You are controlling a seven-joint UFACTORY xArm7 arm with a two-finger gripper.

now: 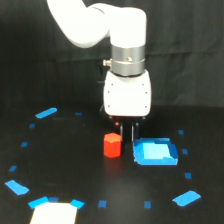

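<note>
A red block [112,146] sits on the dark table near the middle of the camera view. To its right lies a blue square tray [142,160] with a pale, light-blue middle. The white arm reaches down from above, and my gripper [128,131] is between the block and the tray in the view, slightly higher in the picture. Its two thin dark fingers [121,132] look apart, with no object visible between them. Whether a finger touches the block cannot be made out.
Small blue marks and strips are scattered over the dark table, including one strip [186,198] at the right front. A white piece [53,213] shows at the lower left edge. The front middle of the table is largely clear.
</note>
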